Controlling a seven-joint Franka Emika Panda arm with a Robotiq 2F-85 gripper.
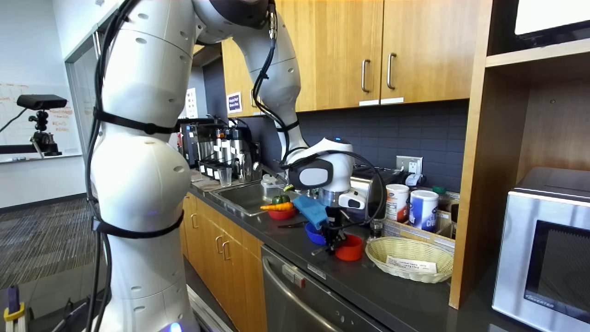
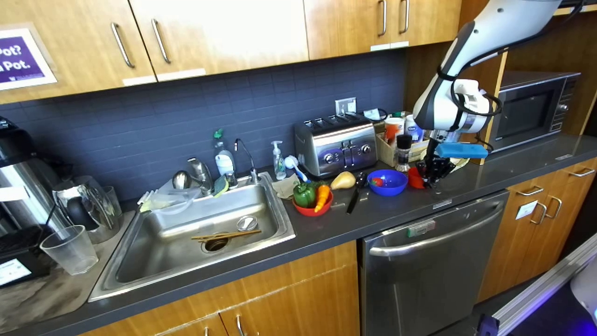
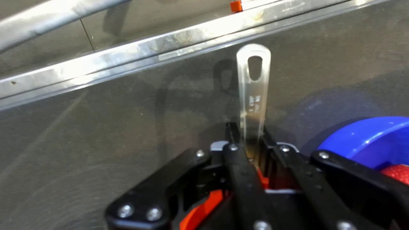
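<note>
Between the fingers of my gripper is the flat metal handle of a measuring cup, marked "1 CUP"; the fingers are shut on it. The handle's slotted end points away from the gripper towards the counter's front edge. In exterior view 1 the red measuring cup is right beside the gripper, at counter level. Exterior view 2 shows the measuring cup partly behind the gripper. Whether its base touches the counter I cannot tell. In the wrist view the fingers hide most of the cup.
A blue bowl with a red item inside stands close by. Further left are a black spoon and a red bowl of vegetables. A wicker basket and a pepper grinder are near the cup. The front counter strip is clear.
</note>
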